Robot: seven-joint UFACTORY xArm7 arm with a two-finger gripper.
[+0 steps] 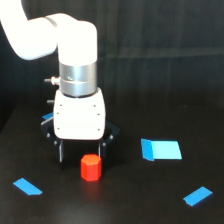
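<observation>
A small red block (91, 168), with a hexagonal look, rests on the dark table near the lower left of the camera view. My gripper (82, 155) is open just behind and above it, its thin dark fingers spread wide and pointing down. Nothing shows clasped between them. In the picture, the block lies below the gap, towards the right finger. The dark fingertips are hard to make out against the table, so I cannot tell how high they are above it.
A light-blue square (167, 150) with a darker blue strip (147, 149) along its left side lies right of centre. Blue tape pieces lie at the front left (27, 187) and front right (198, 196). The table between them looks clear.
</observation>
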